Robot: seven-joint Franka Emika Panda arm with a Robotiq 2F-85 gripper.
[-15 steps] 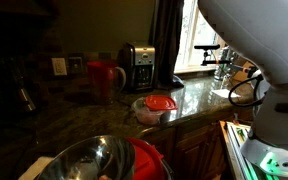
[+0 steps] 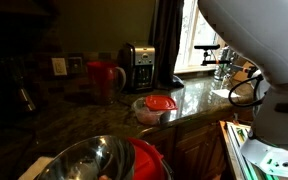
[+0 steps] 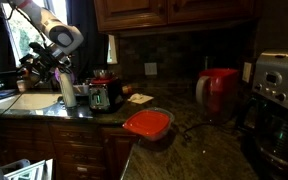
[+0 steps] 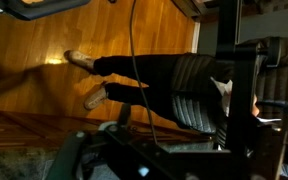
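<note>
In the wrist view, the dark parts of my gripper run along the bottom edge; whether the fingers are open or shut does not show clearly, and no held object can be made out. My white arm (image 2: 269,45) fills the right side of the first exterior view. A clear bowl (image 2: 147,115) stands on the dark counter, with a red lid-like piece (image 2: 161,102) at its far side; from the second exterior view the red piece (image 3: 147,123) appears over the bowl. A red pitcher (image 3: 217,92) stands near the back wall.
A steel toaster (image 2: 140,68) stands at the back. In front lie a metal bowl (image 2: 84,160) and a red container (image 2: 148,160). Below the wrist camera, a person's dark-clothed legs (image 4: 149,75) extend over the wooden floor (image 4: 34,70). Bare counter (image 3: 174,160) shows near the bowl.
</note>
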